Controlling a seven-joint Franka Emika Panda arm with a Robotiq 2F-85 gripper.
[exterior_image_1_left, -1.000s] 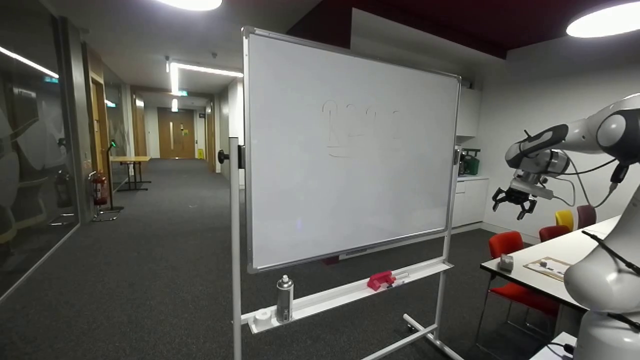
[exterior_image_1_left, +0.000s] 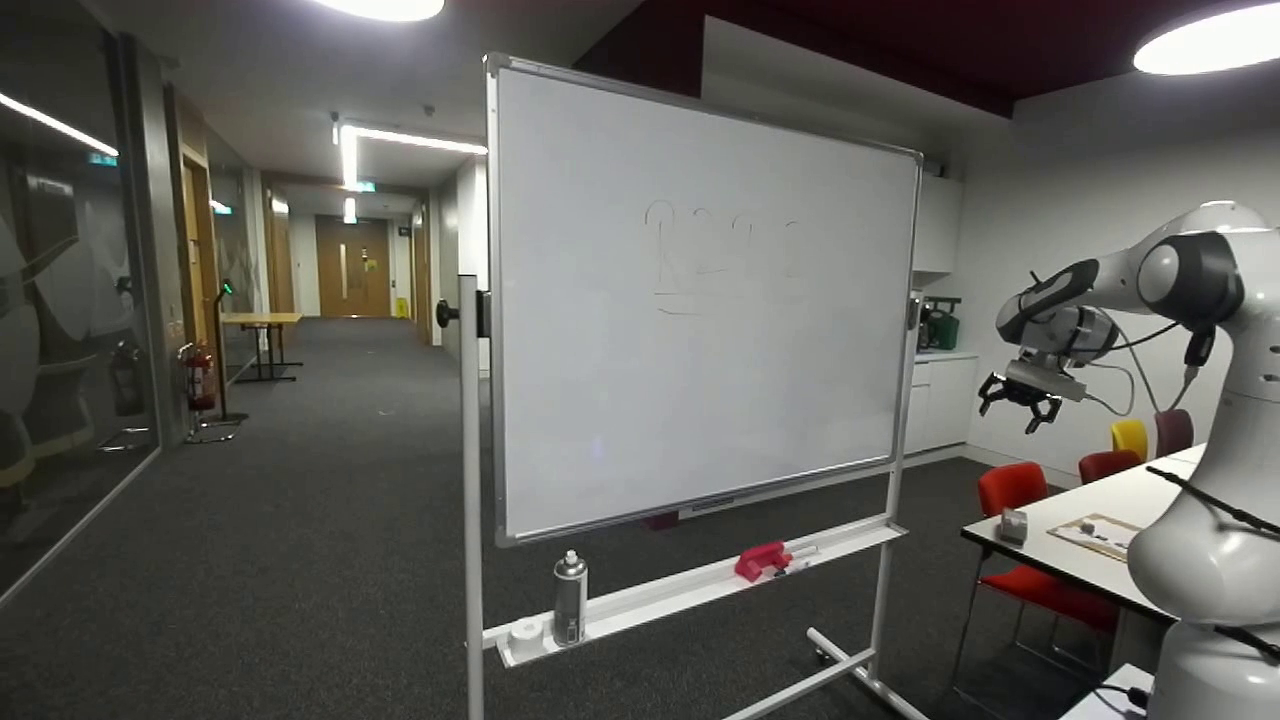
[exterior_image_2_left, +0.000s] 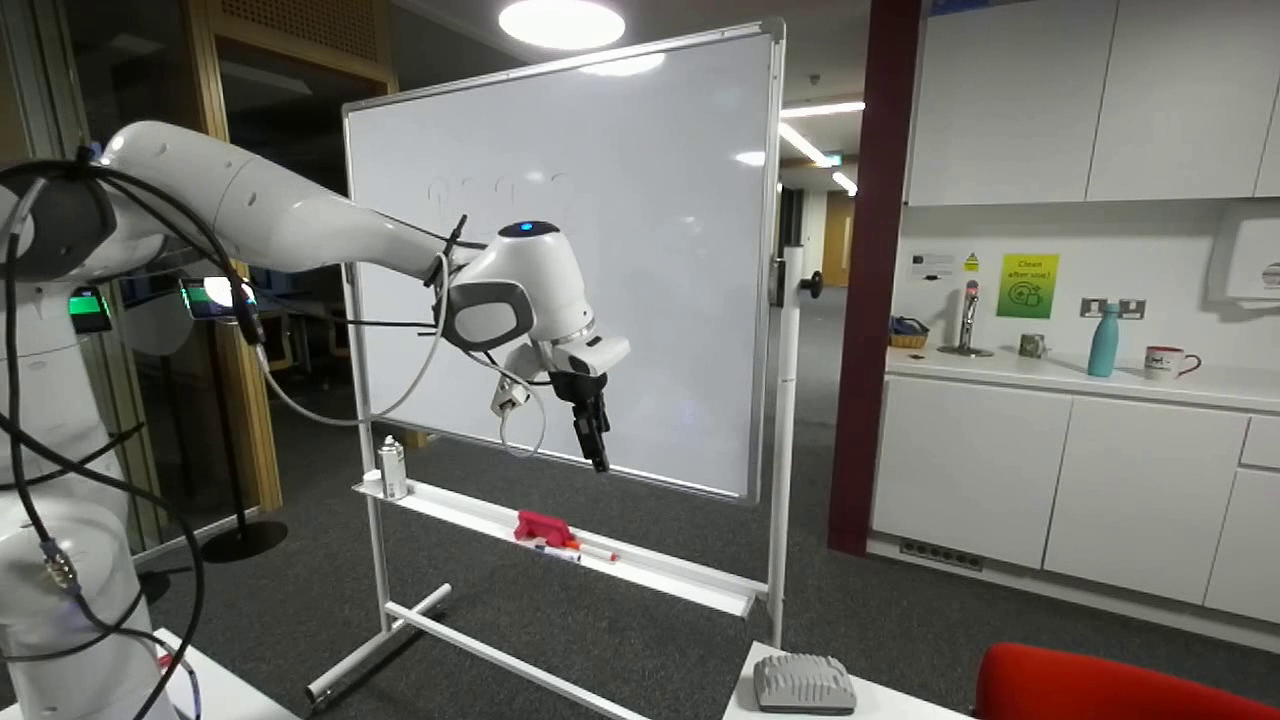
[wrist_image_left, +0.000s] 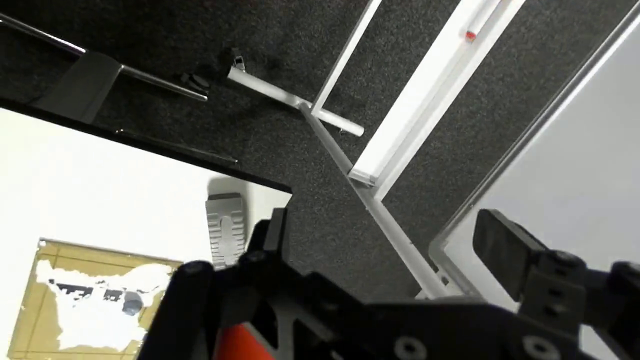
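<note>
My gripper (exterior_image_1_left: 1014, 415) hangs open in the air, between the whiteboard (exterior_image_1_left: 708, 348) and the table. In the wrist view its black fingers (wrist_image_left: 499, 249) stand wide apart with nothing between them. Faint marker strokes (exterior_image_1_left: 672, 252) show on the upper part of the board. On the tray (exterior_image_2_left: 684, 576) below the board lie a pink-red object (exterior_image_2_left: 543, 528) and several markers (exterior_image_2_left: 557, 552). A spray can (exterior_image_1_left: 570, 600) and a white roll (exterior_image_1_left: 525, 636) stand at the tray's other end. A ridged grey block (wrist_image_left: 226, 231), maybe an eraser, rests near the table's corner.
A brown board (wrist_image_left: 36, 300) with white patches and small items lies on the white table (wrist_image_left: 120, 174). Red chairs (exterior_image_1_left: 1014, 486) stand around the table. The whiteboard's upright (wrist_image_left: 396, 231) and foot (wrist_image_left: 267, 90) rise near the table corner. Arm cables (exterior_image_2_left: 408, 396) hang loose.
The arm has swung leftward in exterior view 1, its elbow most of all. The board and tray items have not moved.
</note>
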